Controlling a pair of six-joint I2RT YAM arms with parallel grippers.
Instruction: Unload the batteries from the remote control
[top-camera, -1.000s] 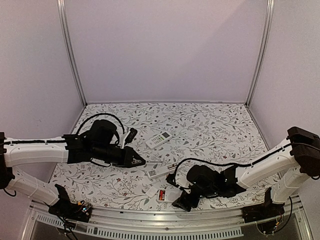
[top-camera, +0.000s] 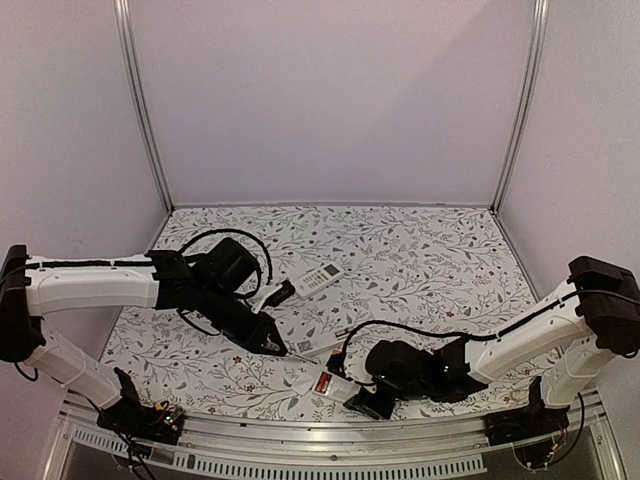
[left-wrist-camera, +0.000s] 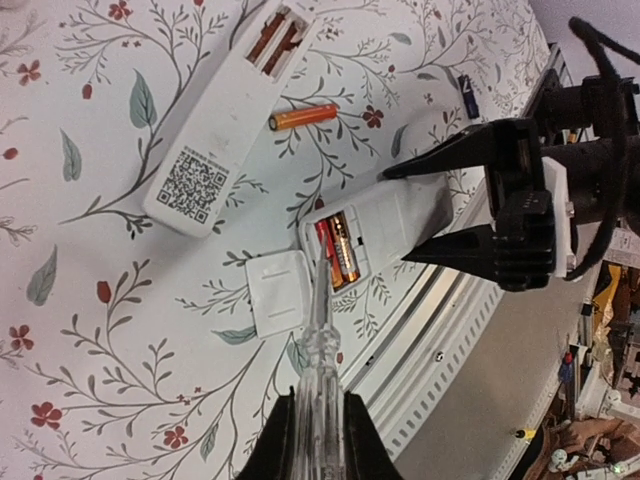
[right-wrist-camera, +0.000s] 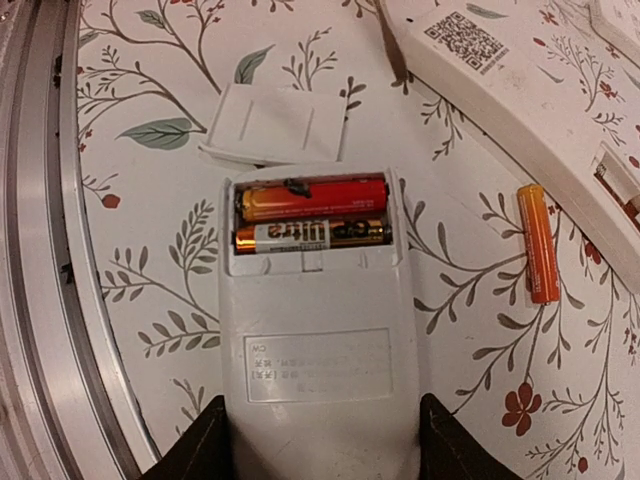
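A white remote (right-wrist-camera: 320, 300) lies back up, its battery bay uncovered, with a red-orange battery (right-wrist-camera: 315, 197) and a black-gold battery (right-wrist-camera: 312, 235) side by side inside. My right gripper is shut on the end of this remote away from the bay. My left gripper is shut on a clear-handled thin tool (left-wrist-camera: 320, 345). In the left wrist view the tool's tip overlaps the bay, but the right wrist view shows the tip (right-wrist-camera: 399, 68) apart from the remote, beyond the bay. The detached cover (right-wrist-camera: 275, 125) lies beside the bay end.
A longer white remote (left-wrist-camera: 225, 125) with a QR label lies nearby, its bay open. One loose orange battery (left-wrist-camera: 303, 117) rests between the remotes. Farther back lies a white remote with buttons (top-camera: 319, 280). A metal rail (right-wrist-camera: 40, 240) borders the table's front edge.
My left gripper has come toward the front and slightly right, bringing the tool closer to the bay. The right gripper and its remote have shifted slightly, the remote's angle changing.
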